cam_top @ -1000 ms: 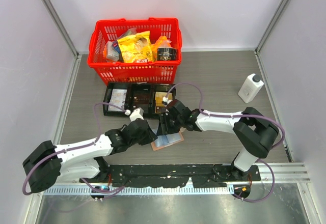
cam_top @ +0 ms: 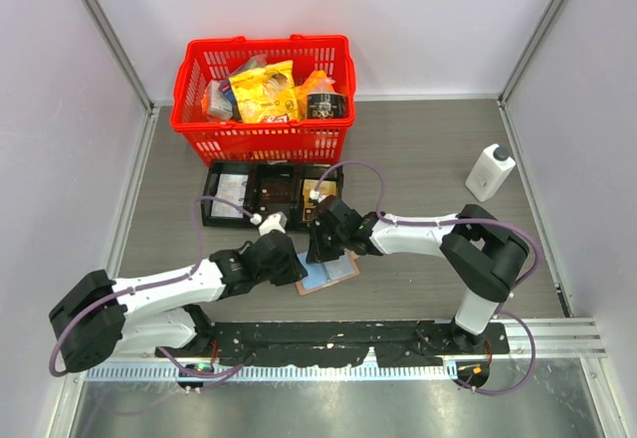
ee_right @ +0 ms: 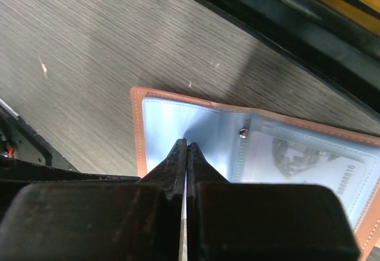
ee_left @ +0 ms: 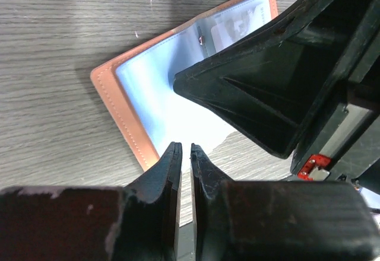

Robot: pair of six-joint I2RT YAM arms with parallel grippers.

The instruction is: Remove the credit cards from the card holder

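Note:
The card holder lies open on the grey table, brown at the edge with clear bluish pockets. A card with a portrait shows in one pocket; the other pocket looks pale blue. My left gripper is at the holder's outer edge, its fingers a narrow gap apart and nothing seen between them. Over the pale pocket, my right gripper is shut, with nothing visible between its fingertips. Whether its tips touch the plastic is hard to tell. In the left wrist view, the right gripper's dark body covers part of the holder.
Behind the holder stands a black tray with compartments, close to my right gripper. A red basket of packets is farther back. A white bottle stands at the right. Table at right is clear apart from the bottle.
The left gripper came in a little towards the holder. My right arm has shifted slightly left. The holder looks to be in the same place.

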